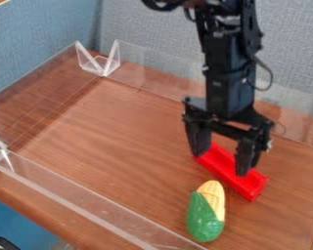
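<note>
My black gripper [222, 146] hangs over a red elongated bar [245, 182], open, its fingers above and partly in front of the bar's upper end. A toy corn cob [205, 217] with yellow kernels and green husk lies nearer the camera, a little below and left of the red bar, apart from the gripper.
A wooden floor [107, 137] is edged by clear low walls, with clear brackets [98, 61] at the corners. Its left and middle part is free. A blue panel and a grey wall stand behind.
</note>
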